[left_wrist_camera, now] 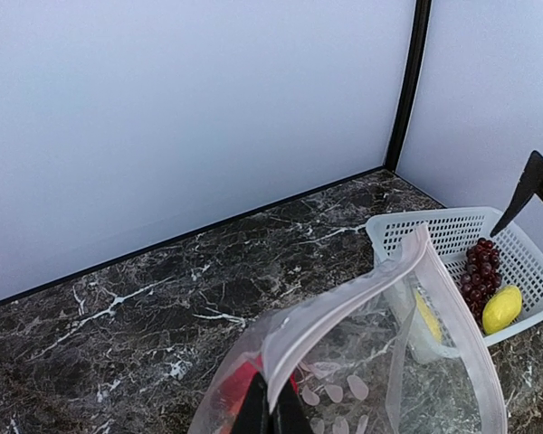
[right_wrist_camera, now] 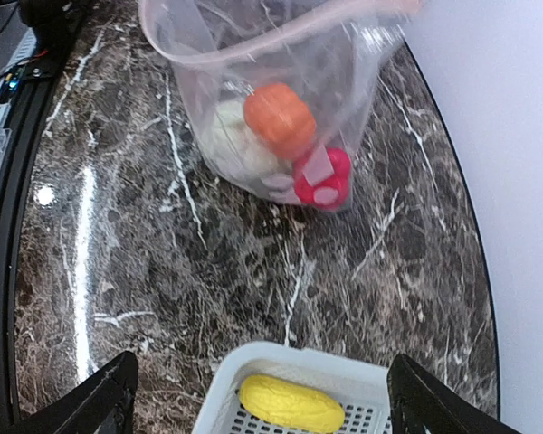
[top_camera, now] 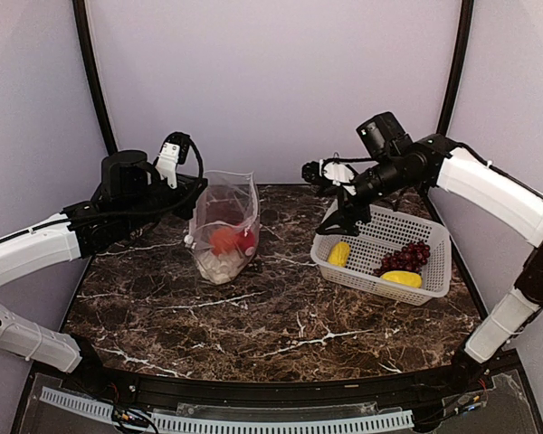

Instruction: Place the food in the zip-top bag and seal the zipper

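The clear zip top bag [top_camera: 229, 194] stands with its mouth wide, its rim pinched by my left gripper, which is shut on it. Inside, low in the bag, lie an orange pumpkin-like food [right_wrist_camera: 279, 118], a red one [right_wrist_camera: 323, 178] beside it and a pale white one [right_wrist_camera: 239, 137]. My right gripper is open and empty, its fingers [right_wrist_camera: 437, 398] spread wide above the left end of the basket. A yellow food [right_wrist_camera: 290, 403] shows between and below those fingers. The zipper slider is a small white piece at the bag's rim.
A white basket [top_camera: 439, 280] at the right holds dark red grapes [top_camera: 413, 257] and yellow foods, one at the left end and one at the front [top_camera: 402, 278]. Bare marble table [top_camera: 253, 334] lies in front of the bag and basket.
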